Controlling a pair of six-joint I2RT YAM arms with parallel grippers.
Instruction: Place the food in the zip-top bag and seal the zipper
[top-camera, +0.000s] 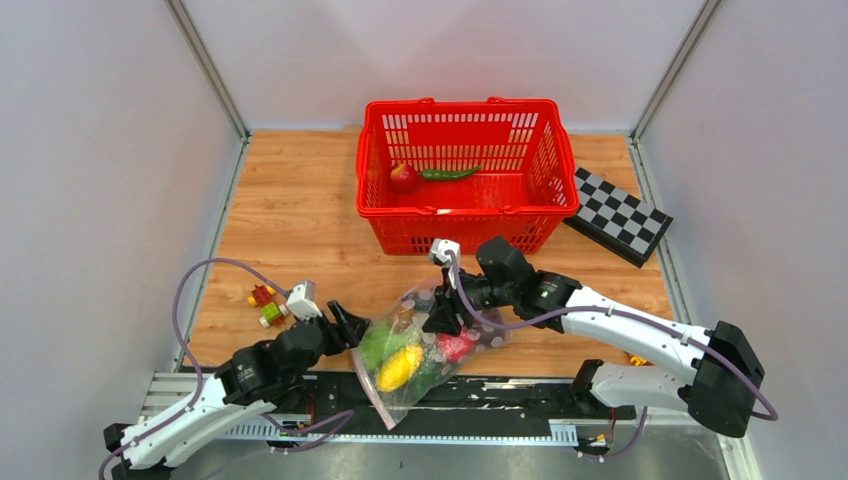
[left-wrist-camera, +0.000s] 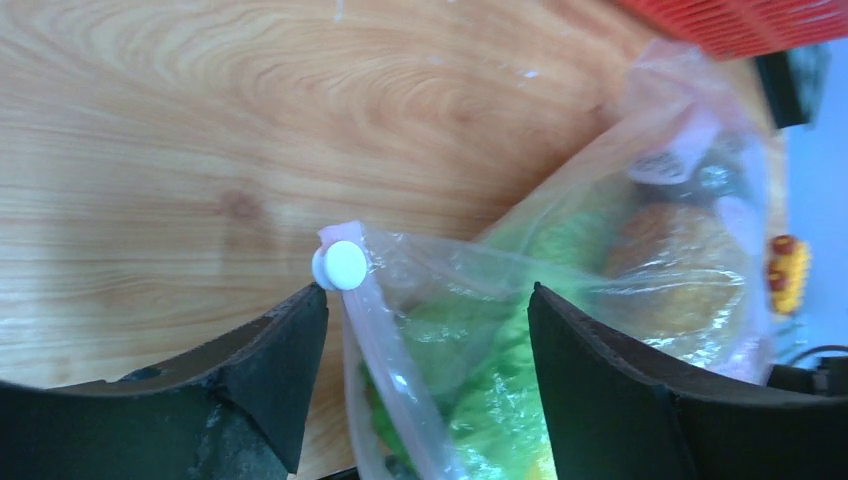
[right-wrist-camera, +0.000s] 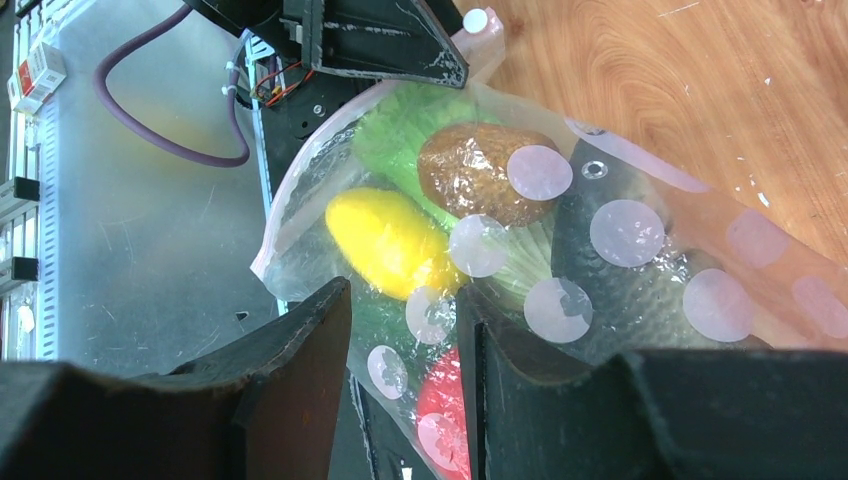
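The clear zip top bag (top-camera: 400, 355) lies at the table's front edge with its mouth end toward the front left. Inside it are yellow food (right-wrist-camera: 392, 240), a brown item (right-wrist-camera: 487, 172), green leafy food (right-wrist-camera: 400, 130) and something red (top-camera: 456, 345). In the left wrist view the white zipper slider (left-wrist-camera: 341, 265) sits at the bag's corner, between the spread fingers of my left gripper, which appears apart from it. My right gripper hovers over the bag, fingers parted, with bag and food visible beyond them.
A red basket (top-camera: 470, 226) stands behind, holding a red fruit (top-camera: 404, 177) and a green pepper (top-camera: 450, 174). A checkered board (top-camera: 622, 212) lies at the right. Small colored toy pieces (top-camera: 267, 306) rest near the left arm.
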